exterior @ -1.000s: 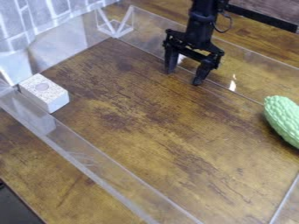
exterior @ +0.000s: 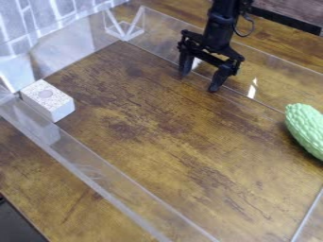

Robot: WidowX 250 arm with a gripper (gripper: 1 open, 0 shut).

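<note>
My black gripper (exterior: 201, 74) is at the top middle of the camera view, low over the wooden surface beside the far clear wall, its two fingers spread open. I can make out nothing between them. A white patterned box (exterior: 47, 100) sits at the left edge by the clear wall. A pale green ribbed object (exterior: 307, 130), shaped like a long vegetable, lies at the right edge, partly out of frame.
Clear plastic walls (exterior: 113, 189) border the wooden work area (exterior: 177, 156), whose middle is empty. A crinkled whitish sheet (exterior: 38, 24) stands at the top left. A small white strip (exterior: 252, 88) shows right of the gripper.
</note>
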